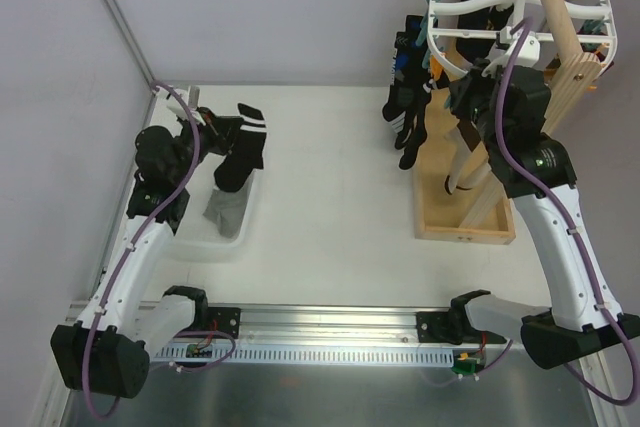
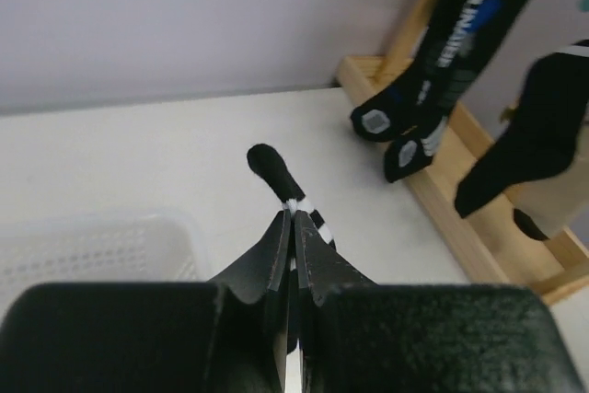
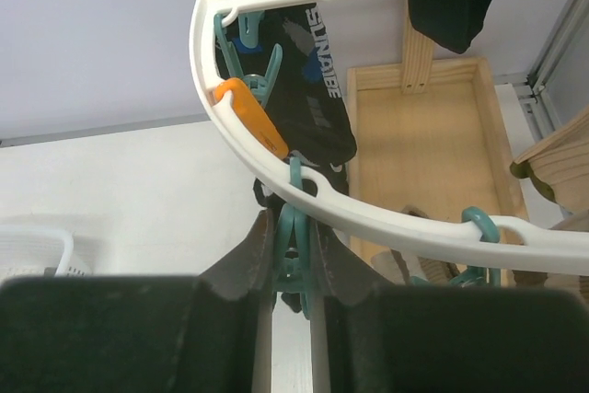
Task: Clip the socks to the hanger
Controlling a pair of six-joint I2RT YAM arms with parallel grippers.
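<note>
From my left gripper [image 1: 236, 129] hangs a black sock [image 1: 248, 152] with white stripes, raised over the white bin [image 1: 200, 253]. In the left wrist view the shut fingertips pinch the striped sock [image 2: 269, 170], and part of it shows below and behind them. At the round white hanger [image 3: 396, 221], my right gripper is shut on a teal clip [image 3: 293, 273] on the lower rim. Dark socks [image 1: 403, 87] hang from the hanger's left side. A grey sock [image 1: 228, 213] lies in the bin.
A wooden post [image 1: 553, 9] and base [image 1: 465, 232] carry the hanger. Along its rim sit an orange clip [image 3: 250, 117] and other teal clips. White table [image 1: 330, 197] between bin and stand is bare.
</note>
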